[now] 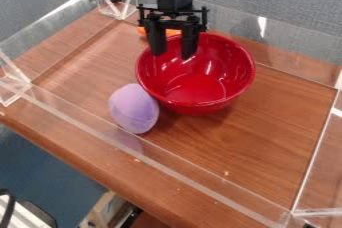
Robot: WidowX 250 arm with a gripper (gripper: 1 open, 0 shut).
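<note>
My black gripper (173,46) hangs over the back-left part of a red bowl (209,86), its two fingers pointing down and spread apart, near the rim. I cannot make out anything held between them. A purple oval object (134,108) lies on the wooden surface to the front left of the bowl. Something orange (142,30) is partly hidden behind the gripper.
Clear acrylic walls border the wooden board (254,147). Free board lies to the left and to the front right of the bowl. A grey wall stands behind.
</note>
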